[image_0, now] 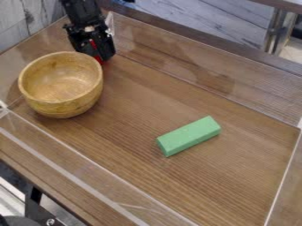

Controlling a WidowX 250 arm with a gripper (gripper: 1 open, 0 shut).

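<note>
My black gripper point(90, 48) is at the top left, low over the table just behind the wooden bowl point(59, 84), standing open. A red object point(99, 61) sits at its fingers, mostly hidden by them. A green block point(188, 135) lies on the table at the lower right.
The wooden table point(200, 71) is bare across the middle, the right and the front except for the green block. The bowl takes up the left side, near the table's left edge. A white edge runs along the top right.
</note>
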